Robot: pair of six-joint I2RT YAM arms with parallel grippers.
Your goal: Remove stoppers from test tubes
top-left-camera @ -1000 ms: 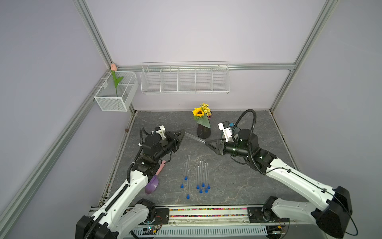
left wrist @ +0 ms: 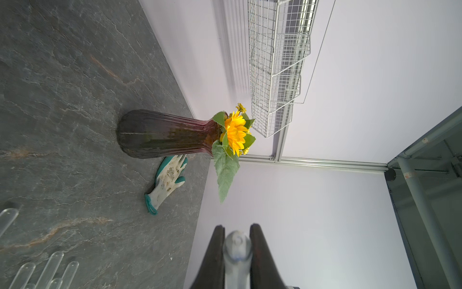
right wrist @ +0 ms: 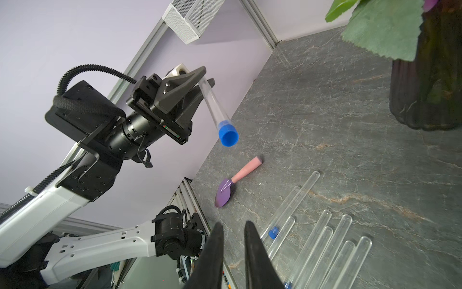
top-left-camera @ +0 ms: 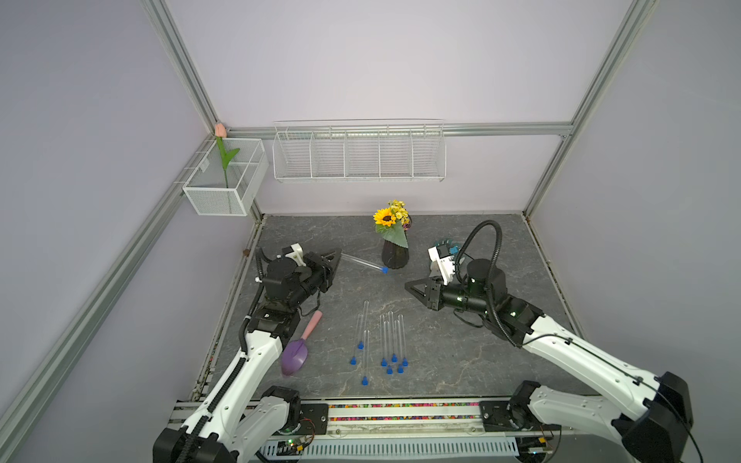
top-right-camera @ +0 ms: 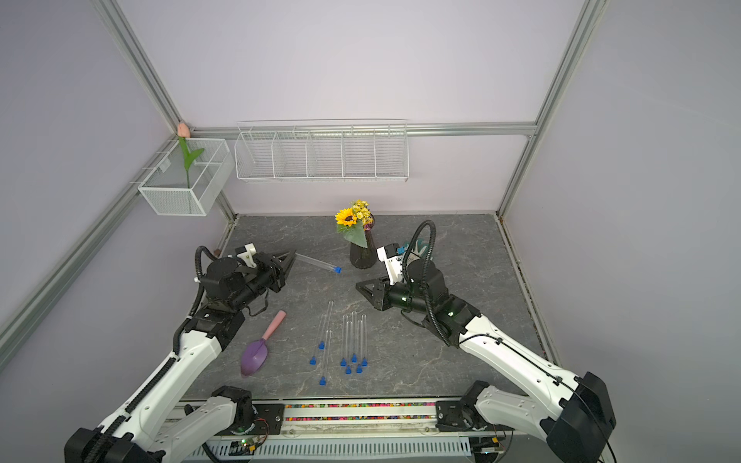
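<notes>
My left gripper [top-left-camera: 338, 254] is shut on the clear test tube [top-left-camera: 359, 261], which slants down to the right above the table. Its blue stopper [right wrist: 228, 135] sits at the tube's lower end. In the left wrist view the tube's rounded end [left wrist: 237, 245] shows between the fingers. Right of the stopper and apart from it is my right gripper [top-left-camera: 407, 285]. Its fingers [right wrist: 217, 245] stand a narrow gap apart, with only background visible between them. Several more tubes [right wrist: 333, 250] lie on the table, with blue stoppers [top-left-camera: 364, 381] at their near ends.
A dark vase [top-left-camera: 395, 254] with flowers stands behind the raised tube. A purple scoop [top-left-camera: 295, 358] lies beside the left arm. Behind the right gripper lies a work glove [left wrist: 166, 183]. The table's right side is mostly clear.
About a second ago the right gripper was around the tube's stoppered end. Now the two are apart: the left gripper has moved left with the tube, the right gripper slightly right. The stopper is in view.
</notes>
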